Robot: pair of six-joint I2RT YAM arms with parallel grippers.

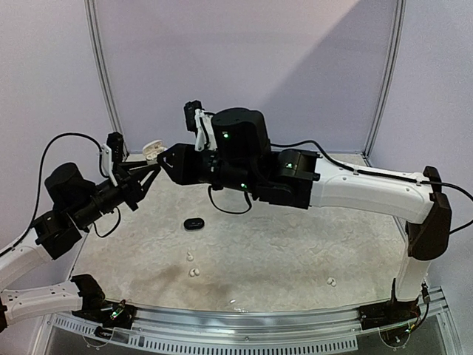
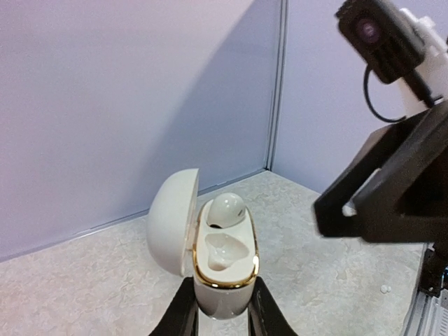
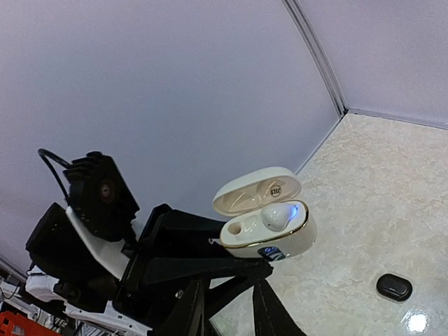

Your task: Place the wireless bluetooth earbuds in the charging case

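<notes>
My left gripper is shut on the white, gold-rimmed charging case, whose lid stands open. In the right wrist view one earbud with a blue light sits in one cavity; the other cavity is empty. My right gripper is just beside and below the case, part open, with nothing seen between its fingers. In the top view small white earbuds lie at the front of the table, with more to the right.
A black oval case lies mid-table. Walls enclose the table on the back and sides. The front middle is mostly clear.
</notes>
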